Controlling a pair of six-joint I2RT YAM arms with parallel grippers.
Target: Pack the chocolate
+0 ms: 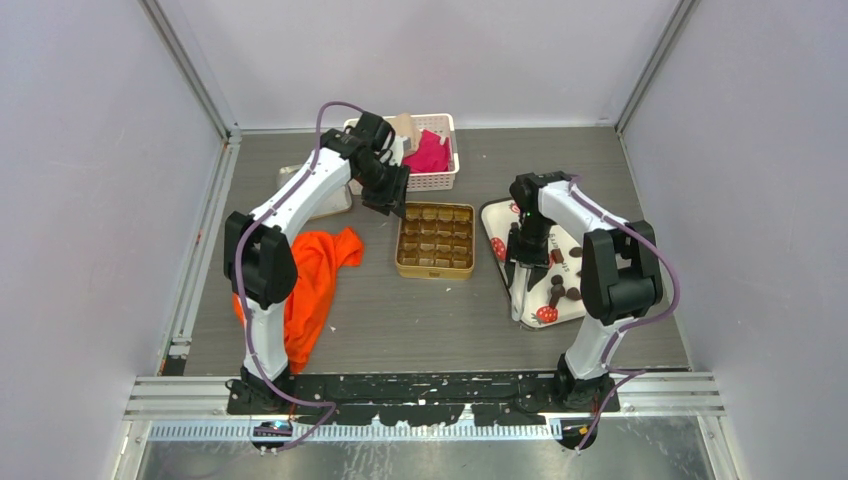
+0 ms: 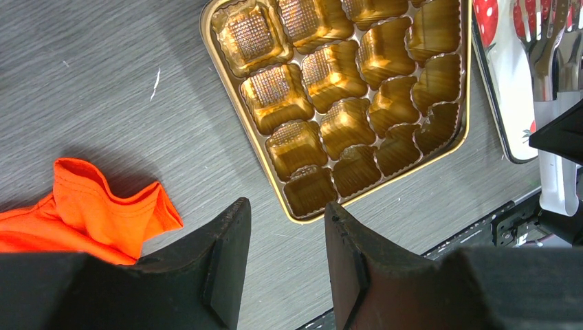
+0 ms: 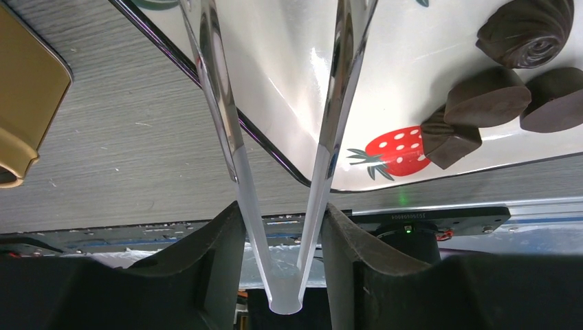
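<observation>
An empty gold box with a moulded tray of square cells (image 2: 237, 103) lies mid-table. My left gripper is above its left side, its fingers parted and nothing between them. Clear-handled metal tongs (image 3: 218, 89) stand between the fingers of my right gripper, which flank both arms; the tongs' arms are spread. They are over the left part of a white strawberry-patterned tray (image 3: 275, 75). Dark chocolates, including a swirled one (image 3: 526, 34) and a rounded one (image 3: 487, 96), lie right of the tongs, outside their arms. The tongs' tips are out of the right wrist view.
An orange cloth (image 1: 318, 275) lies at the left. A white basket (image 1: 433, 182) with a pink cloth (image 1: 428, 152) stands at the back, beside a pale flat object (image 1: 330, 205). The table front of the gold box is clear.
</observation>
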